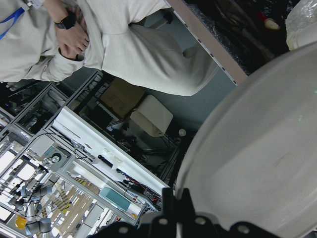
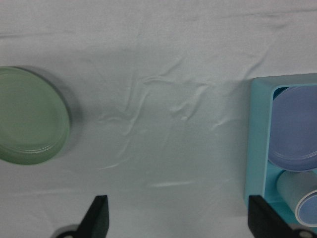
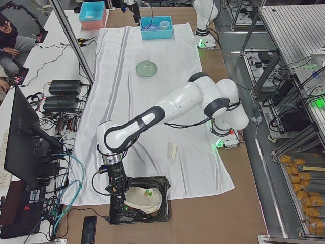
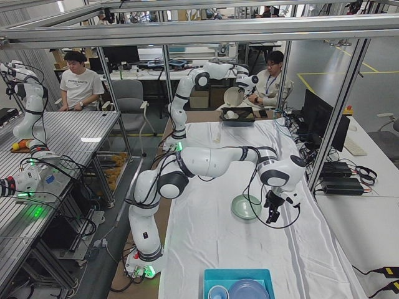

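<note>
My left gripper (image 3: 121, 192) is shut on a cream plate (image 3: 136, 201) (image 1: 252, 153), which is tilted steeply over a black-lined bin (image 3: 119, 213) at the table's end; small green bits show on it. My right gripper hangs open above the cloth at the other end, nothing between its fingers, between a green plate (image 2: 29, 114) and a blue tray (image 2: 260, 139). The tray holds a blue plate (image 2: 292, 124) and a cup (image 2: 297, 198).
A pale flat item (image 3: 171, 151) lies on the white cloth (image 3: 117, 91). A seated person (image 4: 271, 93) is close behind the bin. A monitor (image 3: 23, 147) and cables line one side. Mid-table is largely clear.
</note>
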